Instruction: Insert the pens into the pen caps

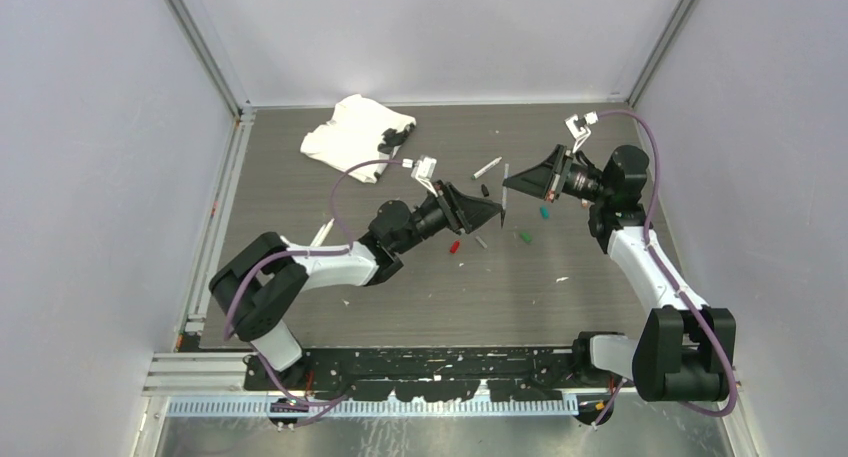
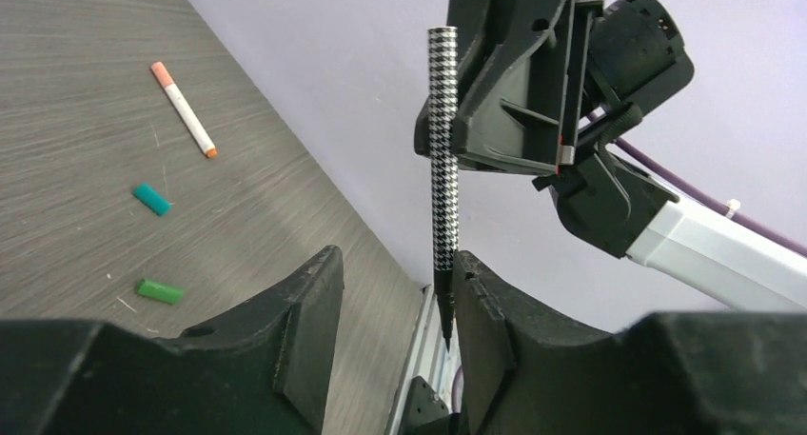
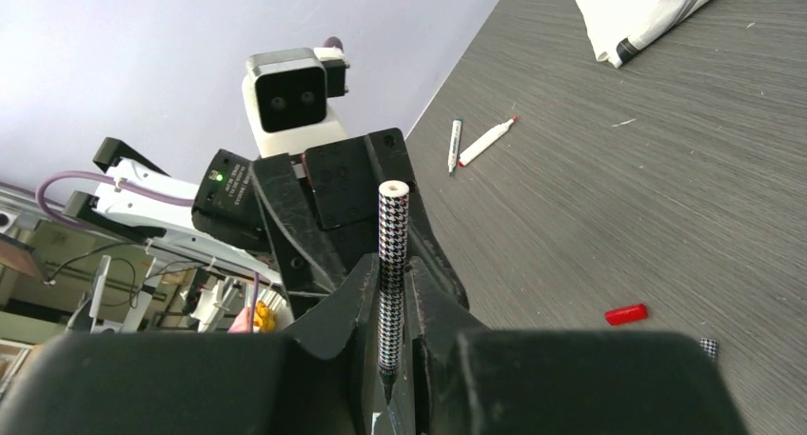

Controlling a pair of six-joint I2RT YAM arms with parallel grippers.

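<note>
A houndstooth-patterned pen (image 3: 392, 254) stands roughly upright, held by my right gripper (image 1: 508, 182), which is shut on it. Its dark nib (image 2: 445, 302) points down. My left gripper faces it, part open; the pen's lower end shows close beside one finger (image 2: 476, 311), and whether they touch is unclear. Loose caps lie on the table: a red cap (image 3: 625, 314), a green cap (image 2: 160, 290), a teal cap (image 2: 152, 199), a black cap (image 1: 485, 190) and a patterned grey cap (image 1: 481, 242).
A white pen with orange ends (image 2: 183, 108) lies on the right side of the table. Another white pen (image 1: 487, 167) rests behind the grippers, and more pens (image 1: 322, 233) lie at the left. A white cloth (image 1: 350, 137) is at the back left. The front table area is mostly clear.
</note>
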